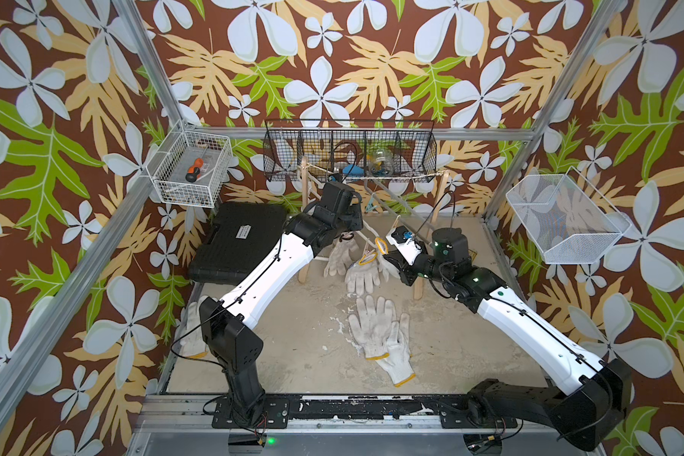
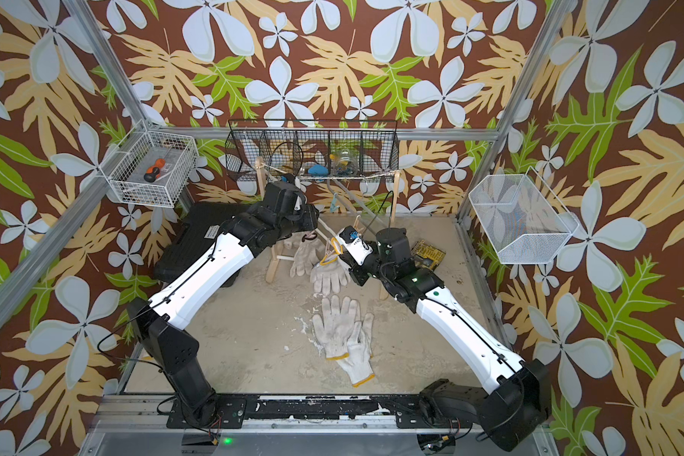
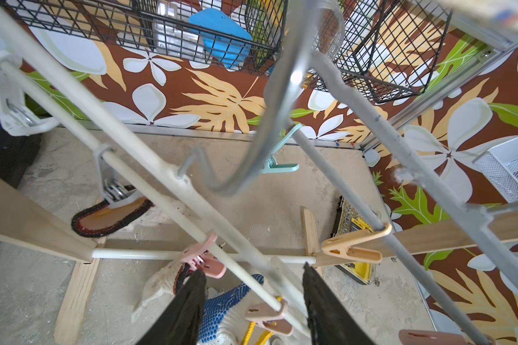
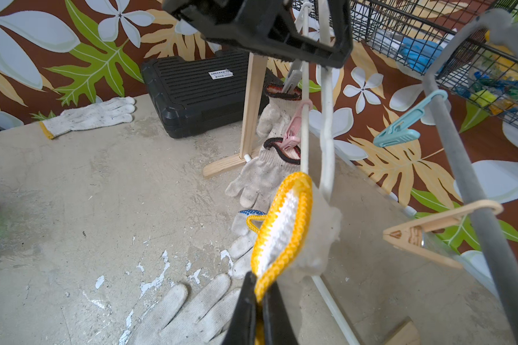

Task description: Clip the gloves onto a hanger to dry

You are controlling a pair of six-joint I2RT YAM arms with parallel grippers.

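Over a clothes hanger with white bars [image 3: 126,138] and pegs, my left gripper stands open, its fingers low in the left wrist view. A pink peg [image 3: 204,261] and a beige peg [image 3: 354,247] are on the bars. My right gripper is shut on a glove's yellow cuff [image 4: 290,218], held up beside the bars. Gloves with dark cuffs [image 4: 282,146] hang from pegs farther along. Loose gloves [image 1: 372,326] lie on the floor at the front.
A black case [image 1: 231,235] lies back left. Wire baskets [image 2: 136,182] hang at the sides, another [image 2: 311,148] at the back. A further glove [image 4: 86,118] lies at the left edge.
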